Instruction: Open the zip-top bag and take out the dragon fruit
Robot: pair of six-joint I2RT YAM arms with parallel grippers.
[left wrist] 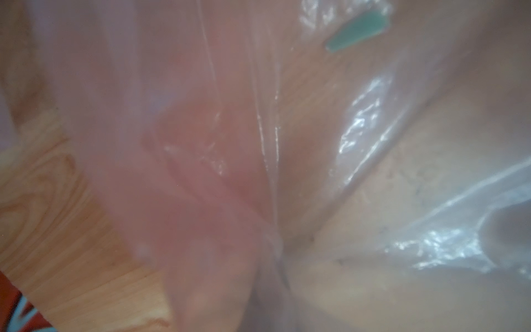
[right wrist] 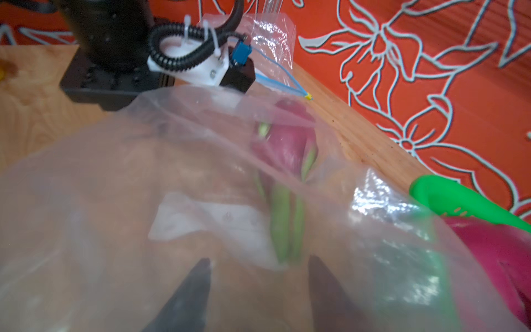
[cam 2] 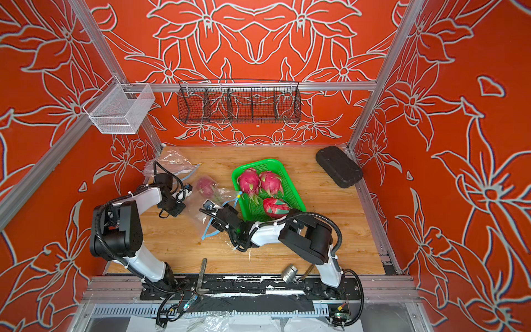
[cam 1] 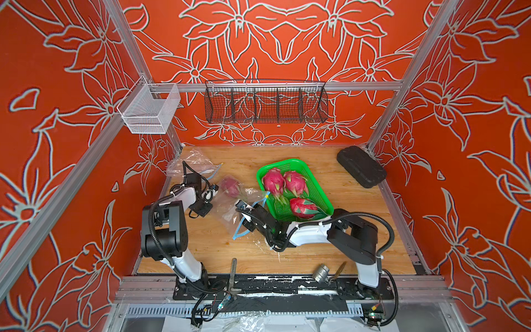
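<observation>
A clear zip top bag with a blue zip edge lies left of the green basket. Inside it is a pink dragon fruit with green tips, seen hazily through the film. My left gripper is shut at the bag's closed end; in the left wrist view, the film gathers into creases there, and the fingertips are hard to make out. The right gripper reaches in at the zip end, its fingers apart and short of the fruit. Film veils those fingers, and nothing shows between them.
The green basket holds several dragon fruits, close to my right arm. Another clear bag lies behind the left arm. At the back right rests a black case. The front left of the table is clear.
</observation>
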